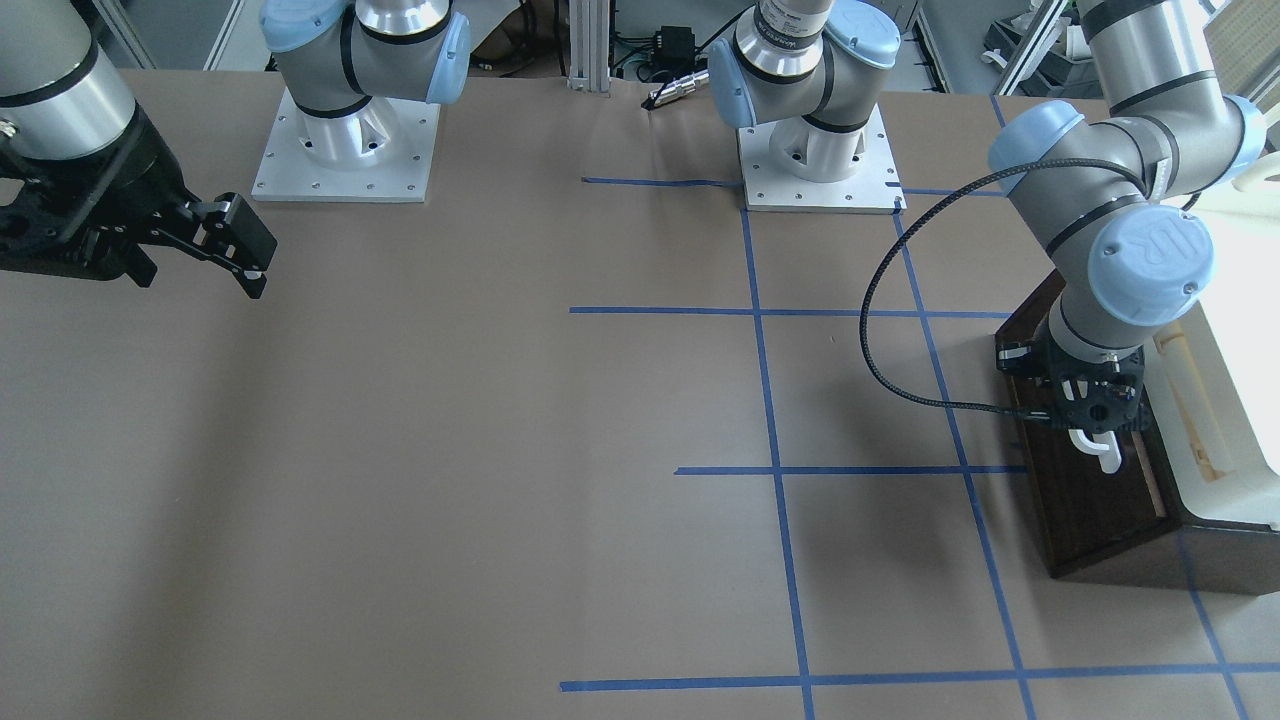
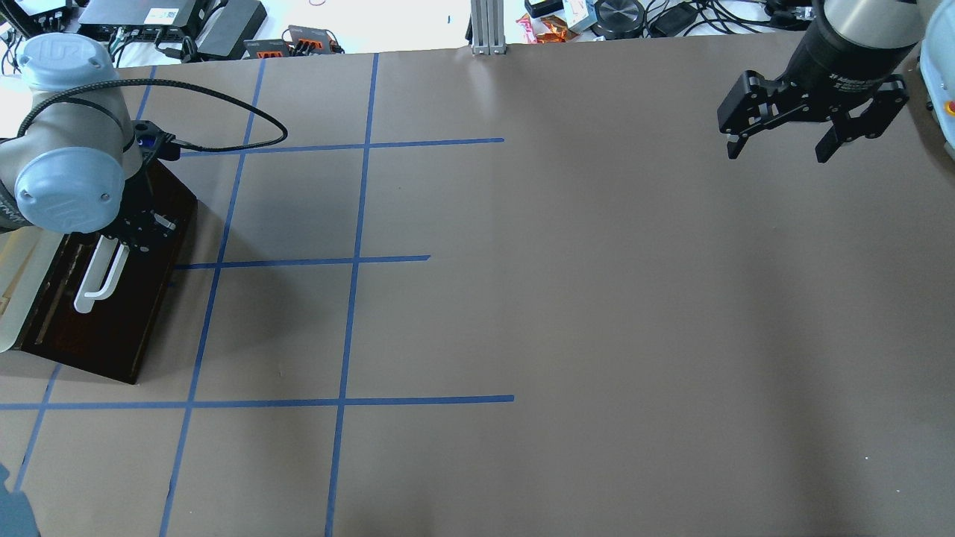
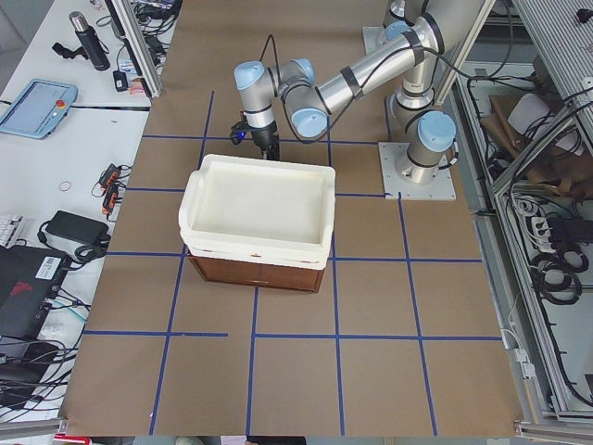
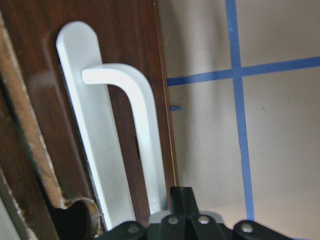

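Observation:
A white lever handle (image 4: 140, 105) on a long backplate is mounted on the dark wooden side of a box (image 2: 112, 335), which has a white open top (image 3: 257, 209). In the wrist view my gripper sits low at the lower end of the lever. In the front view the gripper (image 1: 1074, 402) is right over the handle (image 1: 1104, 450), against the box's side; in the top view the handle (image 2: 98, 277) shows just below it. Whether the fingers are open or shut on the lever is hidden.
The taped floor left of the box in the front view is clear. A second black gripper (image 1: 204, 240) hangs at the far left, well apart. Other arm bases (image 1: 822, 180) stand at the back. A cable loops out from my wrist.

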